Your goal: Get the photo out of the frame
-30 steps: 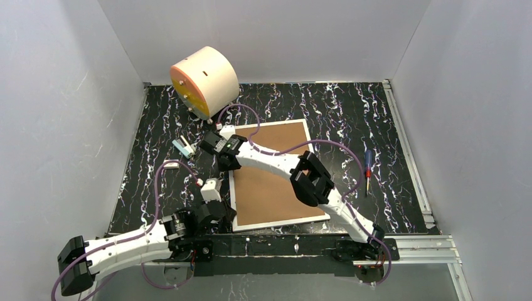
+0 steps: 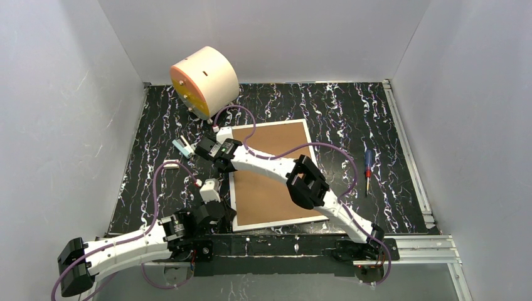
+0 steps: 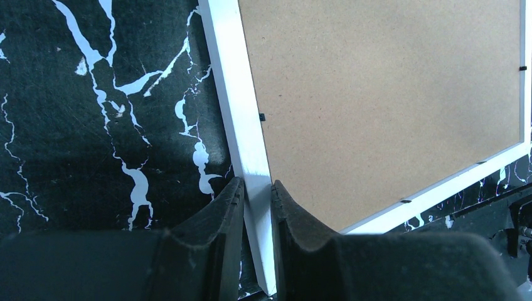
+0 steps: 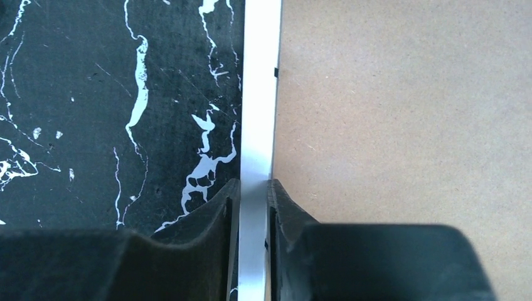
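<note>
The picture frame (image 2: pixel 280 221) lies back up, with a thin white border and a brown backing board (image 2: pixel 263 194); no photo shows. Small dark tabs stick out along the border's inner edge. In the left wrist view, my left gripper is shut on the left border (image 3: pixel 241 100), close to the near left corner. Farther up that same side, in the right wrist view, the fingers of my right gripper stand on either side of the border (image 4: pixel 258 119), very close to it. Whether they press on it I cannot tell.
A cream drum with an orange face (image 2: pixel 204 81) stands at the back left. Left of the frame are a light blue and white item (image 2: pixel 183 147) and a small white block (image 2: pixel 170 164). A screwdriver (image 2: pixel 368 169) lies on the right, with clear table around it.
My right arm has shifted slightly left, its gripper coming to the frame's left border. The left arm and the frame have stayed in place.
</note>
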